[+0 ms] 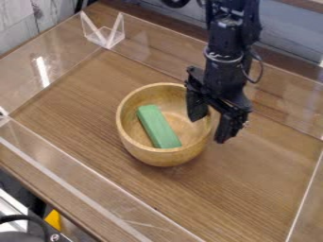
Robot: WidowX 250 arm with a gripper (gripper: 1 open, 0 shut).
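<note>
A tan wooden bowl (132,132) stands near the centre of the table, with a green block (157,128) lying inside it. My black gripper (209,112) is over the bowl's right rim, open, its fingers spread with nothing visible held between them.
A clear wire-like holder (104,28) stands at the back left. The wooden table (240,189) is clear to the left, right and front of the bowl. A wall runs along the back, and a small yellow item (53,217) lies off the table's front-left edge.
</note>
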